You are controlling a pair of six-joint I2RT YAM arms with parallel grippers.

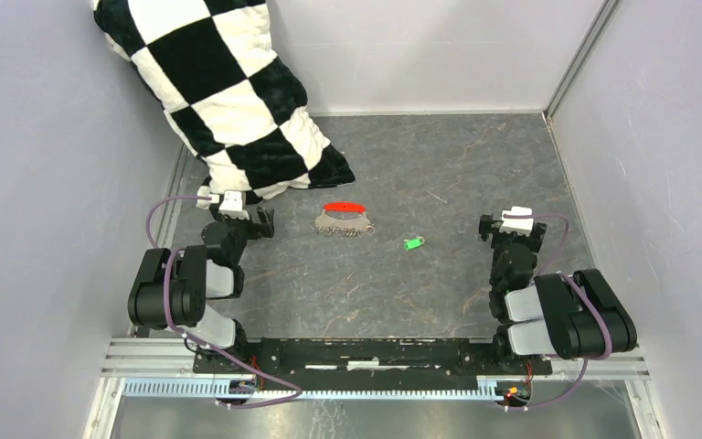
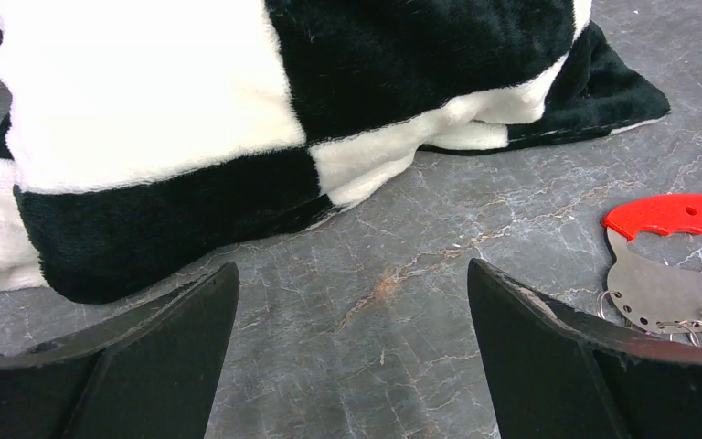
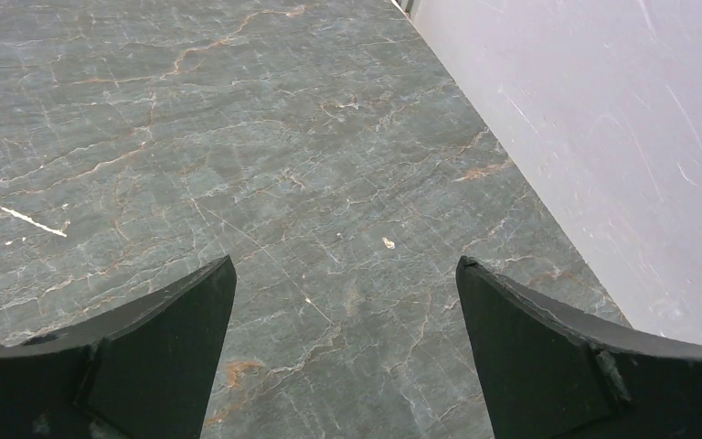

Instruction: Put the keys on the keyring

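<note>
Near the middle of the table in the top view lies a flat metal tool with a red handle [image 1: 344,207], several thin rings [image 1: 352,232] along its lower edge. The left wrist view shows the same metal plate [image 2: 663,288] and red handle [image 2: 672,214] at its right side. Right of it lies a small green tag with a ring [image 1: 414,243], perhaps the keyring; its details are too small to tell. My left gripper [image 1: 254,222] is open and empty, left of the metal tool. Far to the right, my right gripper [image 1: 512,229] also stands open over bare table.
A black-and-white checkered cushion [image 1: 228,101] fills the back left, close behind my left gripper. White walls [image 3: 603,137] bound the area at the back and sides. The grey table [image 1: 366,293] is clear at the front middle and back right.
</note>
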